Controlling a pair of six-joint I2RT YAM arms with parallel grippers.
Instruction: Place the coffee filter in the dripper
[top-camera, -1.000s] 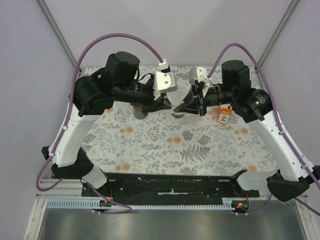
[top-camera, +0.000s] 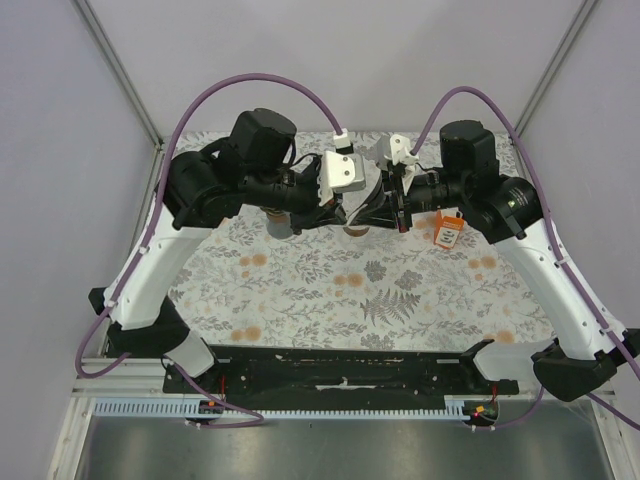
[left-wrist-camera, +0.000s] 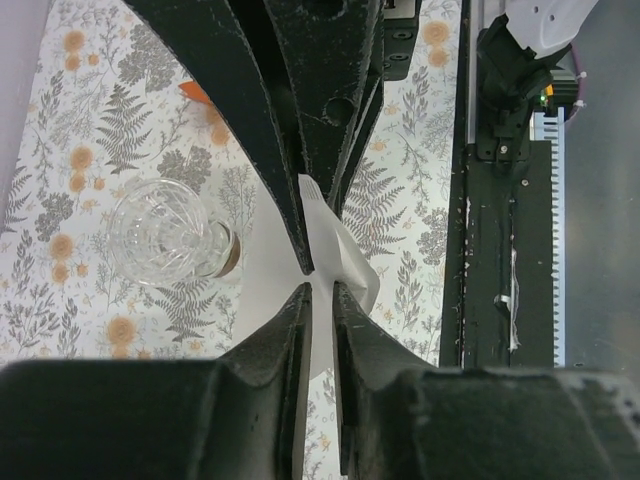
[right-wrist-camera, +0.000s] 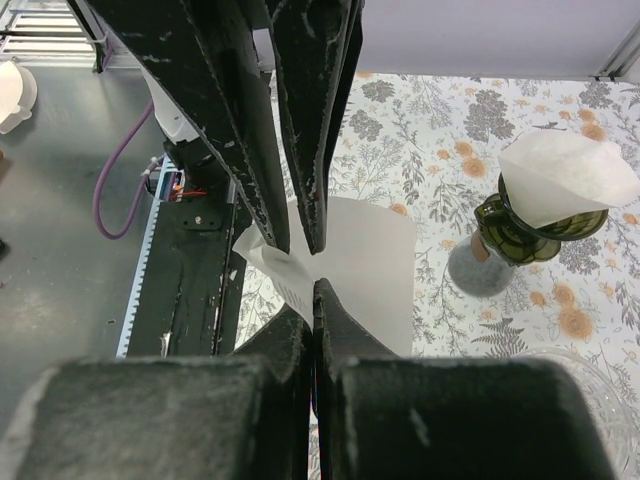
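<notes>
A white paper filter (right-wrist-camera: 360, 270) is between my two grippers at the middle of the top view. My right gripper is shut on the filter's folded edge. My left gripper stands open at the filter, its fingertips close on either side of the paper. In the right wrist view a green dripper (right-wrist-camera: 520, 235) at the upper right has white paper (right-wrist-camera: 565, 175) in its top. In the top view both grippers meet over the table, largely hiding what is beneath.
A clear glass vessel (left-wrist-camera: 160, 230) stands beside the filter. An orange box (top-camera: 447, 230) sits at the right back. The front half of the floral table (top-camera: 360, 290) is clear.
My left arm has shifted slightly to the right, toward the right gripper. The right arm looks almost unchanged.
</notes>
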